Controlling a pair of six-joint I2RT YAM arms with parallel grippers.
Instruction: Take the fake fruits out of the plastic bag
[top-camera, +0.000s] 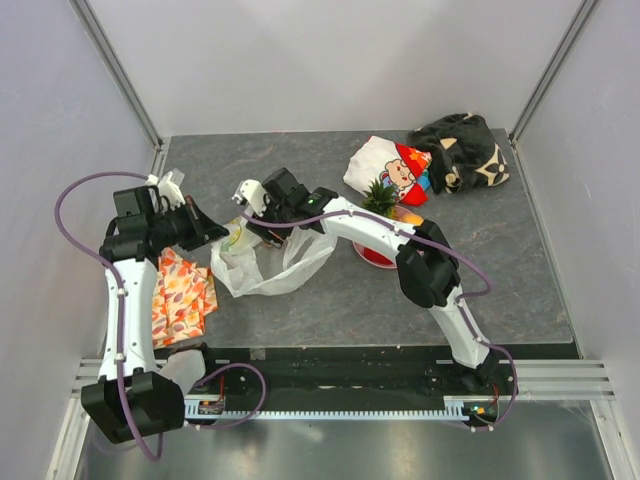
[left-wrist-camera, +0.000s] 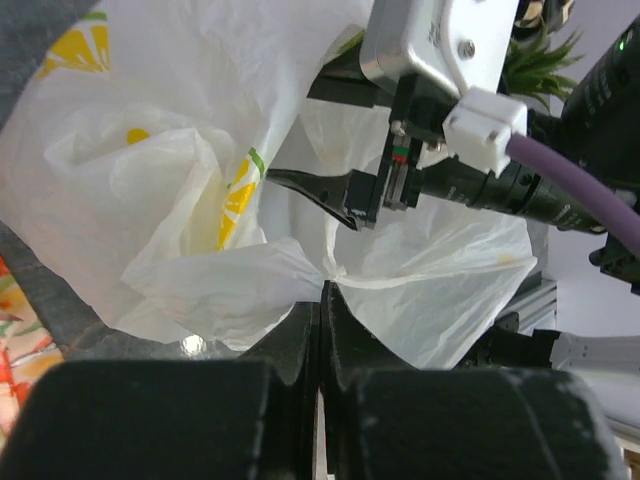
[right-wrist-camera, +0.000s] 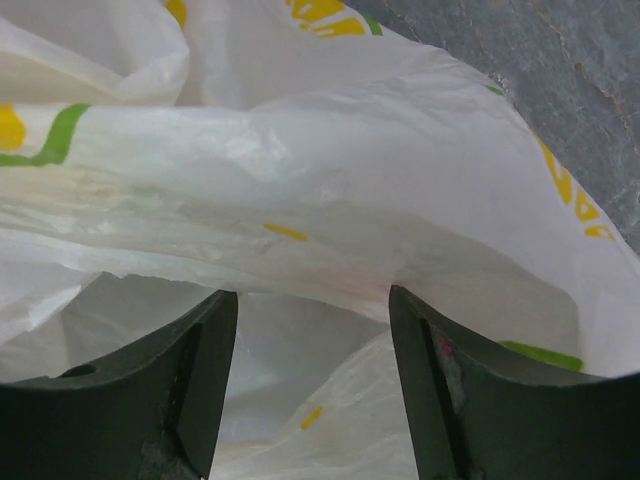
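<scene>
The white plastic bag (top-camera: 285, 279), printed with yellow and green fruit slices, lies with its mouth spread left of centre. At its left edge my left gripper (top-camera: 226, 233) is shut, and the film gathers at its fingertips (left-wrist-camera: 330, 310) in the left wrist view. Over the bag's opening, my right gripper stands open, white film crossing beyond and between its fingertips. No fruit shows plainly inside the bag; only a faint reddish tint comes through the film. Beyond the right arm, a pineapple (top-camera: 381, 197) and an orange fruit (top-camera: 411, 217) sit in a pink bowl (top-camera: 394, 263).
An orange patterned cloth (top-camera: 180, 300) lies at the left beneath the left arm. At the back right are a white cartoon bag (top-camera: 385, 165) and a dark patterned cloth (top-camera: 462, 150). Bare grey table (top-camera: 500, 270) extends on the right.
</scene>
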